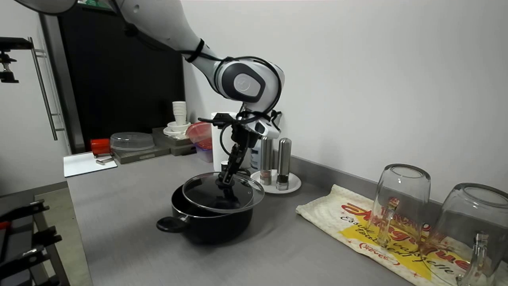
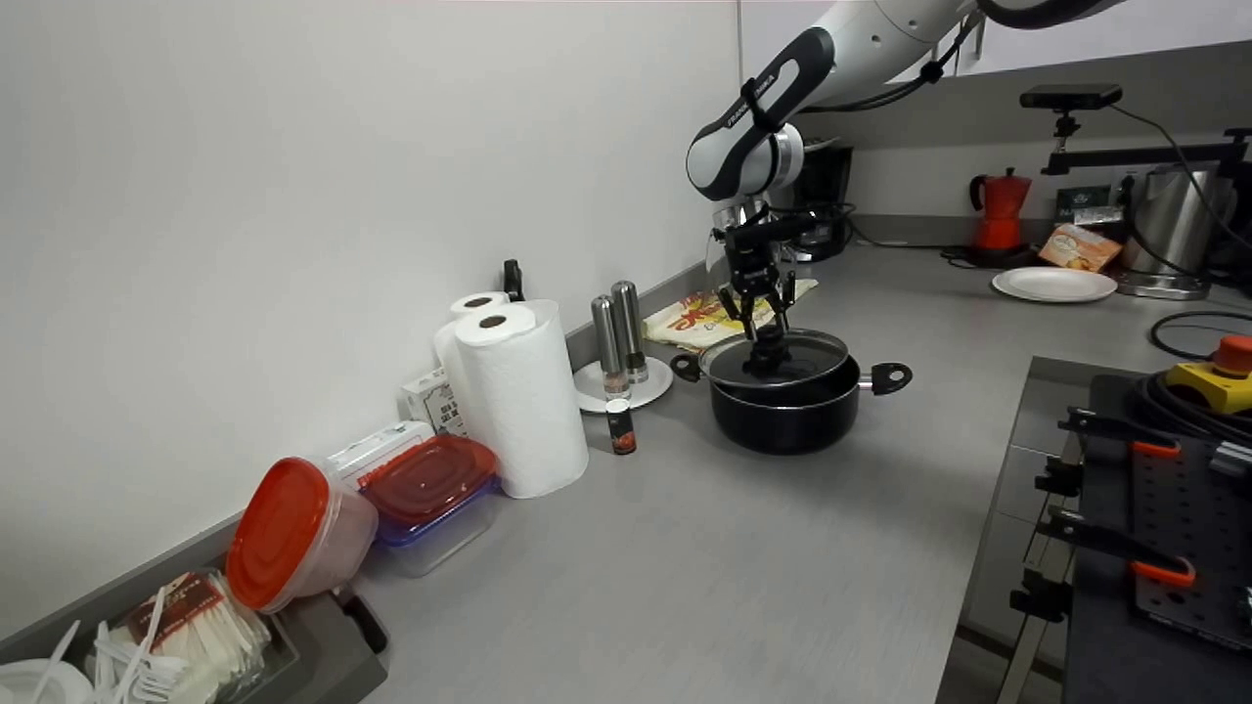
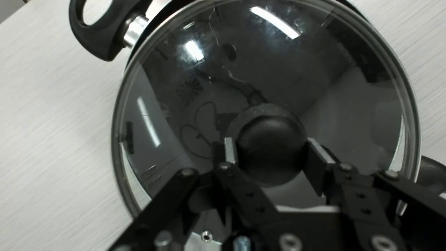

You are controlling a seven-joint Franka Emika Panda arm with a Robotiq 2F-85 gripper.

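Note:
A glass lid (image 1: 204,188) with a metal rim lies askew over a black pot (image 1: 217,228), shifted toward the wall side, so part of the pot's opening shows. In the wrist view the lid's round black knob (image 3: 271,146) sits between the finger pads, and my gripper is shut on it. From the other side, the lid (image 2: 810,350) looks tilted above the pot (image 2: 786,424); whether its edge touches the pot's rim, I cannot tell. One pot handle (image 2: 886,377) points away from the wall.
Behind the pot, a white plate (image 1: 295,183) holds two metal grinders (image 1: 283,162). Paper towel rolls (image 2: 522,399) and a small spice jar (image 2: 621,427) stand along the wall. Glass mugs (image 1: 402,190) rest upside down on a printed cloth (image 1: 328,209). The counter's front part is clear.

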